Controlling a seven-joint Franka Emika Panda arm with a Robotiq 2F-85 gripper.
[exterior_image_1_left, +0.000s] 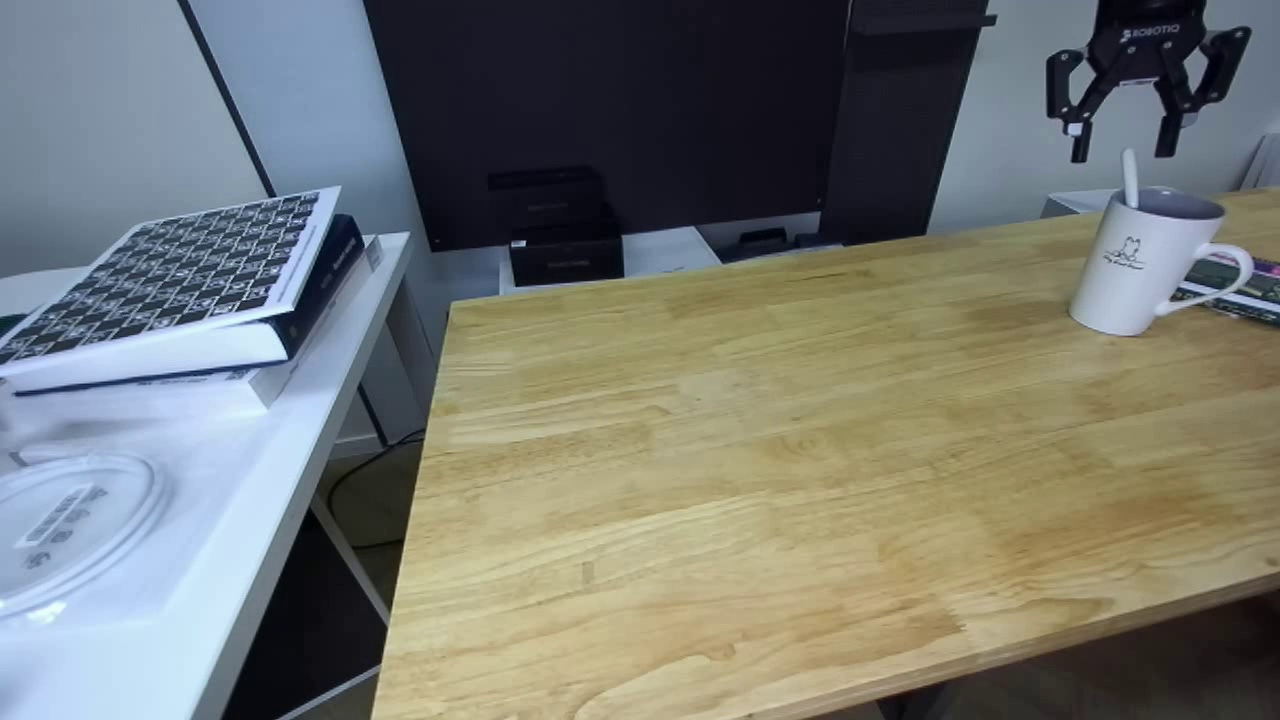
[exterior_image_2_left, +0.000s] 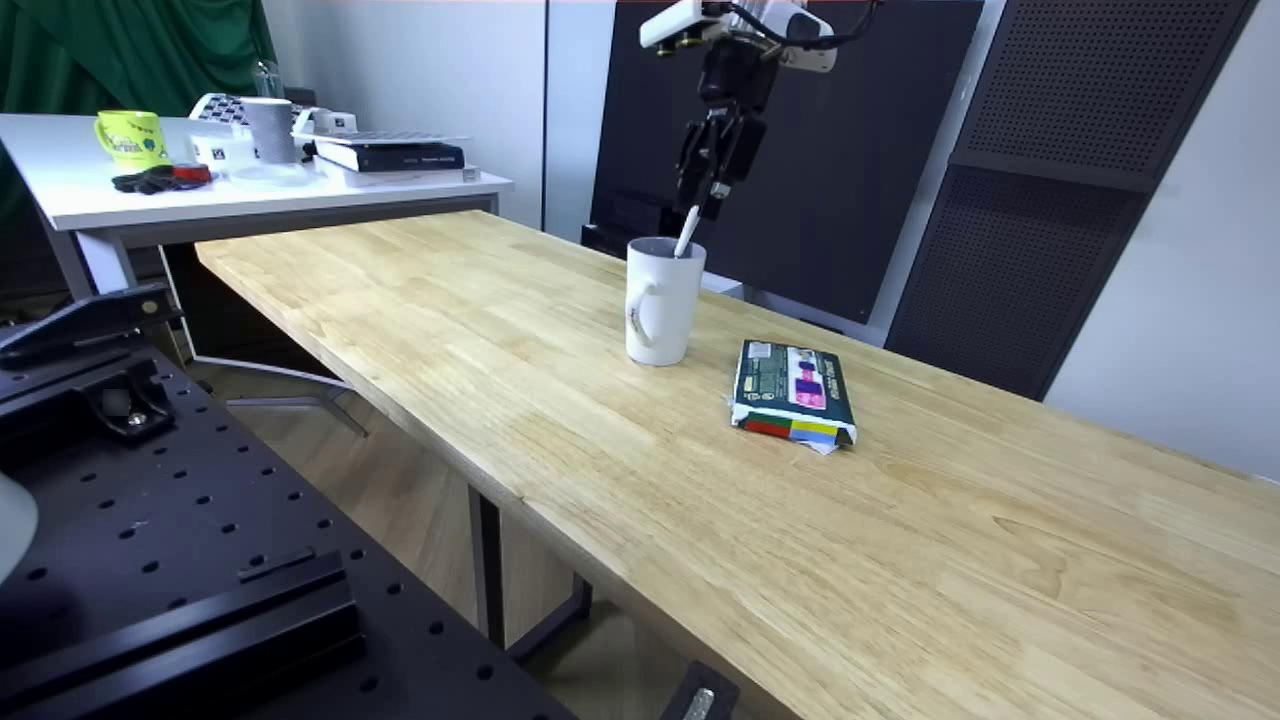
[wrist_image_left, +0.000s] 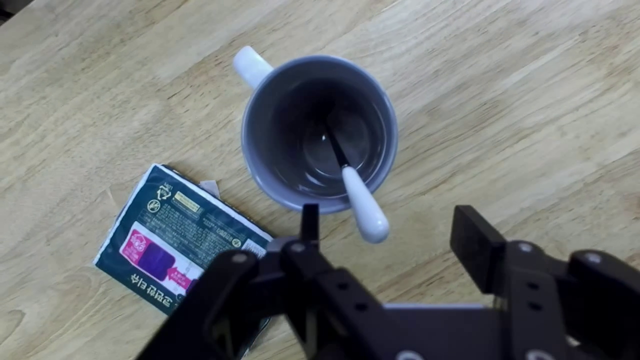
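A white mug (exterior_image_1_left: 1128, 274) with a grey inside stands upright on the wooden table. Leaning in it is a spoon (wrist_image_left: 363, 207), whose white handle sticks out over the rim; its dark lower part reaches down toward the mug's bottom. Above the mug hangs my gripper (exterior_image_1_left: 1123, 142), its fingers apart and nothing held between them. In the wrist view the handle's end shows between and just ahead of the two fingertips (wrist_image_left: 474, 240), nearer the left one. From the second exterior view, the gripper (exterior_image_2_left: 708, 204) appears close by the handle's top; whether they touch cannot be told.
Beside the mug lies a dark green tissue pack (exterior_image_2_left: 792, 390). Most of the wooden table (exterior_image_1_left: 768, 480) is bare. A separate white table (exterior_image_2_left: 360, 198) carries books (exterior_image_1_left: 180, 288), cups and other items.
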